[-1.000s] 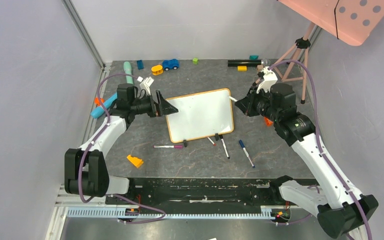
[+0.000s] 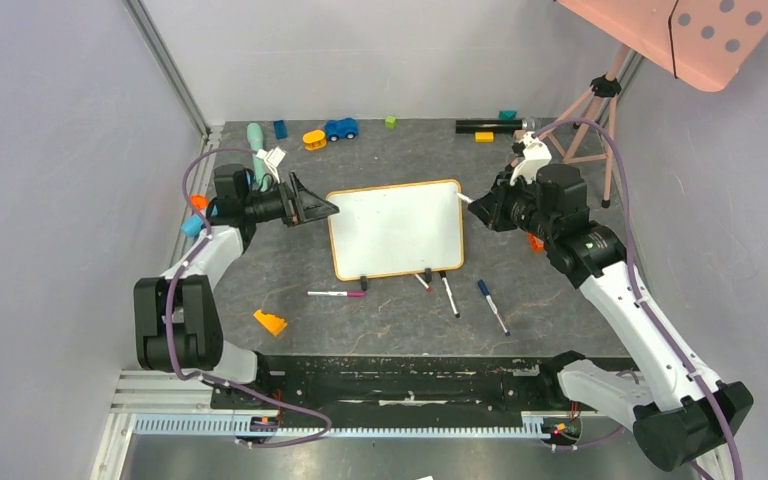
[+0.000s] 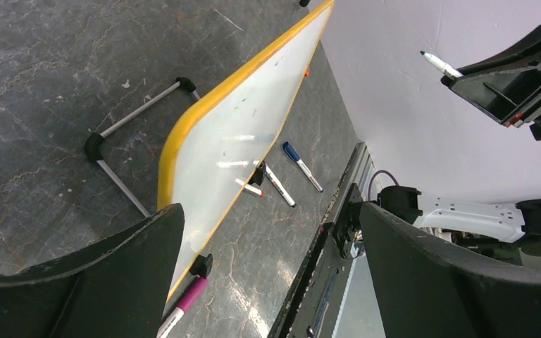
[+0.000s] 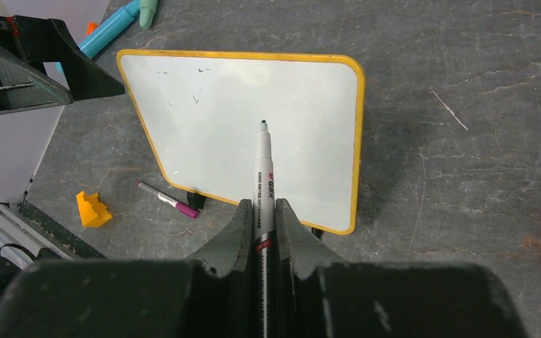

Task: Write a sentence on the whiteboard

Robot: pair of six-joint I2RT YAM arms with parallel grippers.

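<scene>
The whiteboard [image 2: 397, 230], white with a yellow rim, stands tilted on its folding legs in the middle of the table. A few small dark marks show near its far left corner in the right wrist view. My left gripper [image 2: 329, 209] is open at the board's left edge; in the left wrist view the board's near corner appears between the spread fingers. My right gripper is shut on a white marker [image 4: 263, 172], uncapped, its dark green tip [image 4: 263, 122] pointing out. The marker is held near the board's right edge; contact does not show.
In front of the board lie a purple-capped marker [image 2: 336, 293], a blue-capped marker [image 2: 493, 307], a white marker [image 2: 449, 295] and a red-ended one [image 2: 423, 283]. A yellow block [image 2: 270, 322] lies front left. Toys, including a blue car [image 2: 341, 128], line the back.
My left gripper has drawn back leftward and slightly away from the front. The whiteboard has shifted a little left and straightened slightly. The right arm has barely moved.
</scene>
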